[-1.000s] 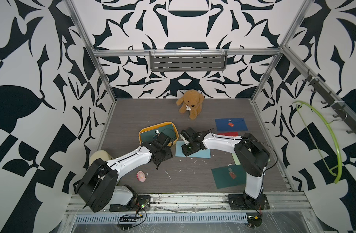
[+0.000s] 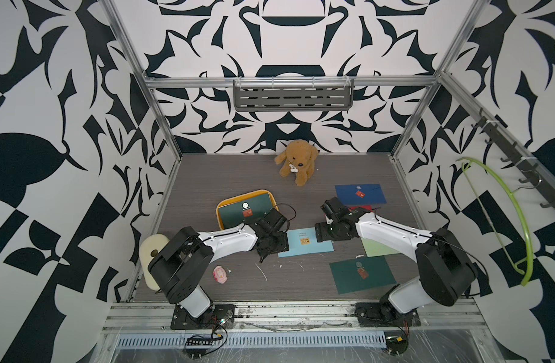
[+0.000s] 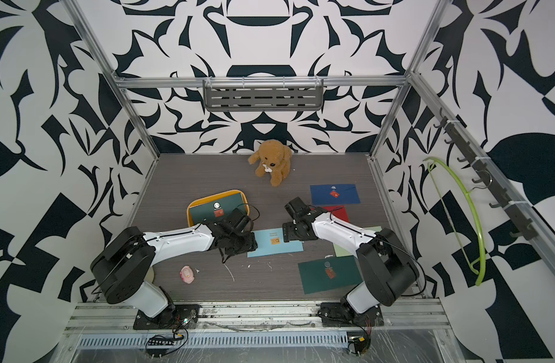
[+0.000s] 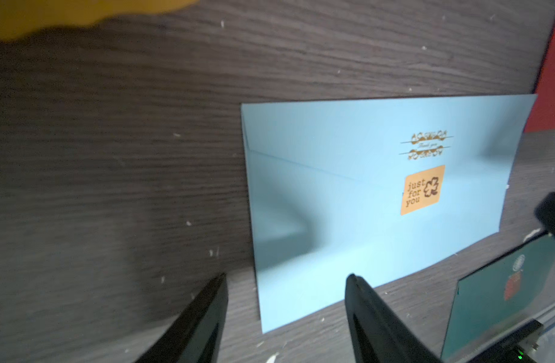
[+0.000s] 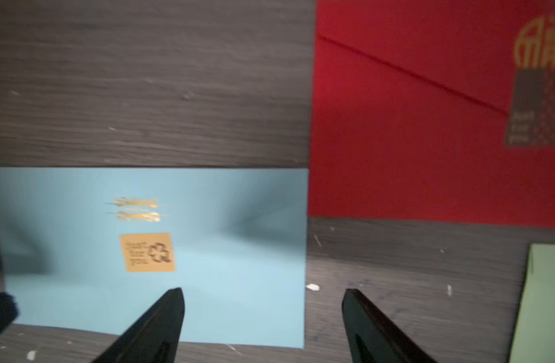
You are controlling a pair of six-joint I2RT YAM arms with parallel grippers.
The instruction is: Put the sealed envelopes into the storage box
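A light blue envelope (image 2: 304, 240) lies flat on the table between the two arms. My left gripper hovers over its left edge with fingers spread and nothing held. Above its right edge is my right gripper, its fingers well apart and empty. The yellow storage box (image 2: 229, 201) stands behind my left gripper with a dark green envelope (image 2: 229, 213) lying in it. Around my right arm lie a red envelope (image 5: 410, 157), a blue envelope (image 2: 368, 193), a pale green envelope (image 2: 377, 246) and another dark green envelope (image 2: 350, 278).
A brown plush dog (image 2: 300, 158) sits at the back. Near the left front lies a small pink object (image 2: 220, 274), with a cream object (image 2: 151, 257) at the left edge. Bare table shows at front centre.
My right gripper moved right along the light blue envelope. That envelope has shifted forward and slightly right. My left gripper has moved right to its left edge.
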